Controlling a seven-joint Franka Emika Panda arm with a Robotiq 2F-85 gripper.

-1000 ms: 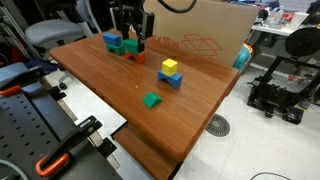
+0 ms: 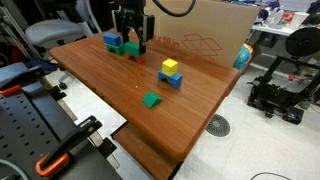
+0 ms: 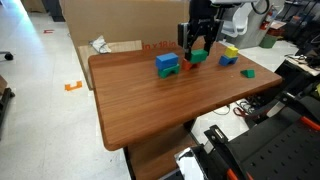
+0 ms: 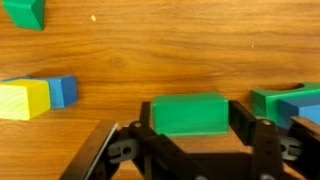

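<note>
A green block [image 4: 190, 114] lies between the fingers of my gripper in the wrist view, one finger close against each end. Whether both fingers press on it cannot be told. In exterior view 1 the gripper [image 2: 132, 38] points down over this green block [image 2: 131, 47], which is at a red block [image 2: 137, 58] near the table's back. Exterior view 2 shows the green block [image 3: 199, 56] on top of the red piece [image 3: 187, 64], partly hidden by the gripper [image 3: 195, 45].
Close by stands a blue block [image 3: 167, 61] on a green piece [image 3: 168, 71]. A yellow block [image 2: 170, 67] rests on a blue one [image 2: 170, 79] to the other side. A green triangular block [image 2: 152, 100] lies alone nearer the front. Much of the wooden table [image 3: 130, 105] is bare.
</note>
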